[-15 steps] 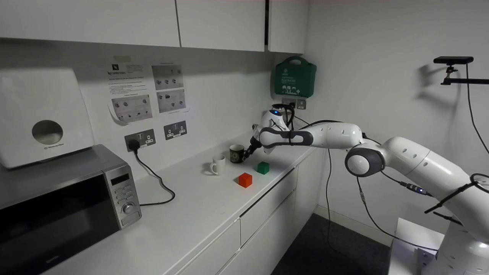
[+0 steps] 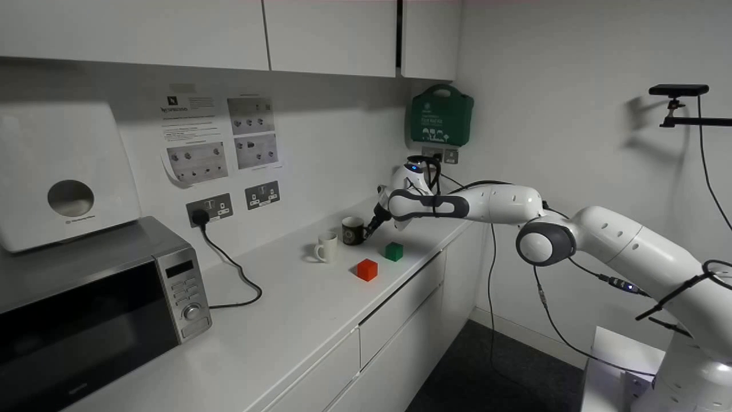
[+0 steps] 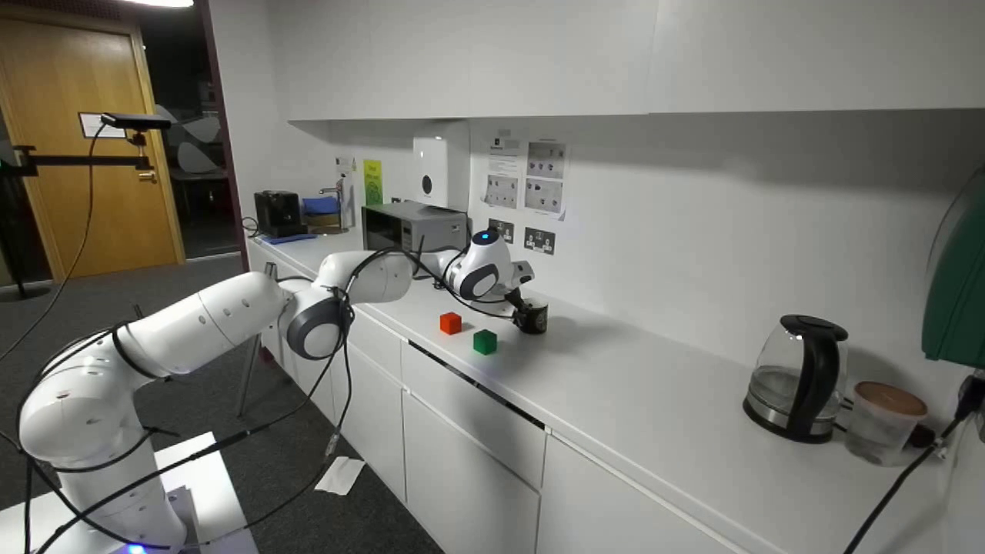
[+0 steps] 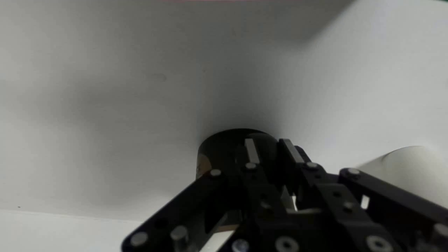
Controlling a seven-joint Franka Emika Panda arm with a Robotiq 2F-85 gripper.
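Observation:
The black mug [image 2: 353, 230] with a pale printed pattern stands on the counter, near the wall. My gripper [image 2: 368, 232] reaches down to its right side in exterior view 1. From the wrist, the gripper has its fingers [image 4: 251, 150] close together against the dark mug [image 4: 224, 147]. They are shut on part of it, but the mug's handle cannot be made out in the dark. In exterior view 2 the mug [image 3: 533, 319] sits directly below the gripper. Left of it is a white mug [image 2: 327, 247], apart from the black one.
A red cube [image 2: 367, 270] and a green cube [image 2: 394, 251] lie toward the counter's front edge. The microwave [image 2: 103, 288] is at the left. Beyond clear counter, a kettle [image 3: 799, 378] and a lidded tub [image 3: 883, 422] stand in exterior view 2.
The black mug has stayed in the same spot in exterior view 1. My arm is almost where it was, and the cubes and white mug have not moved.

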